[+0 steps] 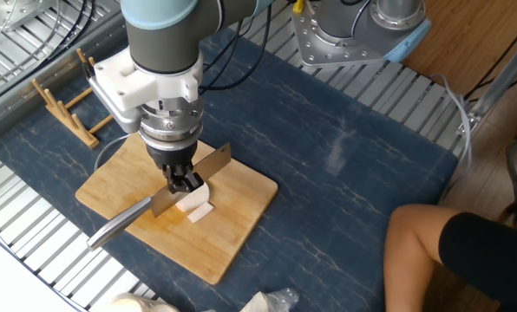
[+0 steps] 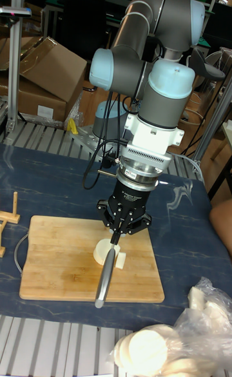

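My gripper (image 1: 186, 184) is shut on a cleaver, gripping the upper part of its blade (image 1: 215, 163). The knife's metal handle (image 1: 120, 223) sticks out toward the lower left; in the other exterior view the handle (image 2: 105, 277) points at the camera. Below the blade a pale round slice of food (image 2: 103, 251) lies on the wooden cutting board (image 1: 232, 234). A narrow cut strip (image 1: 200, 212) rests beside it, slightly apart. Whether the cutting edge touches the food or the board cannot be told, as the blade and gripper cover that spot.
A wooden peg rack (image 1: 72, 121) stands behind the board's left side. Clear plastic bags with more round pale slices (image 2: 147, 350) lie at the front right. A person's arm (image 1: 410, 251) is at the right edge. The dark blue mat (image 1: 328, 173) right of the board is free.
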